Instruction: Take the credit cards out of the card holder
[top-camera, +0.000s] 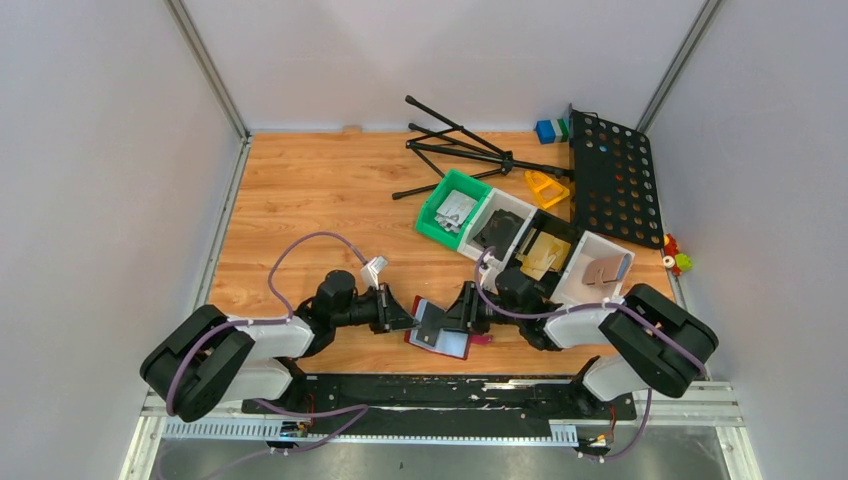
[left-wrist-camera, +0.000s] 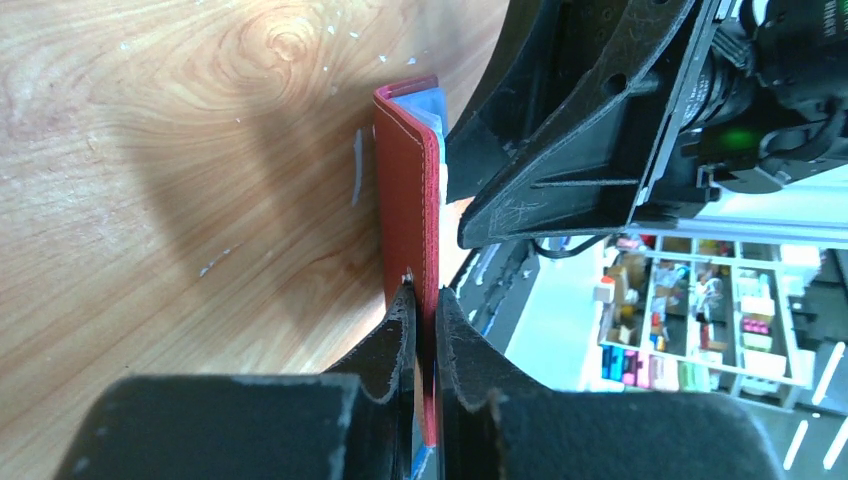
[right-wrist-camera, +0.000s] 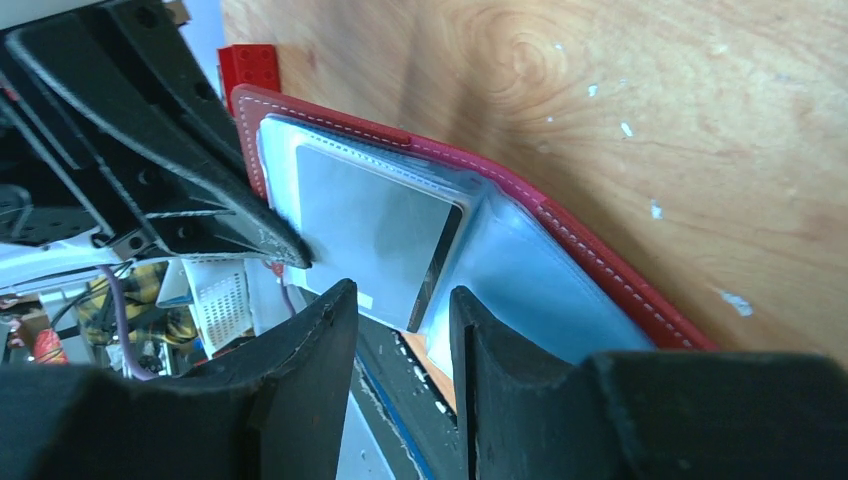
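The red card holder (top-camera: 450, 344) lies open between the grippers, with clear sleeves and a dark card (right-wrist-camera: 370, 220) in a sleeve. In the left wrist view my left gripper has its fingertips on either side of the holder's red edge (left-wrist-camera: 405, 190), close on it. My right gripper stands part open at the sleeve beside the card, nothing clearly between its fingers.
Bins (top-camera: 448, 182), a folded black tripod (top-camera: 470, 150) and a perforated black panel (top-camera: 610, 170) fill the back right. The left and back-left table (top-camera: 310, 190) is clear.
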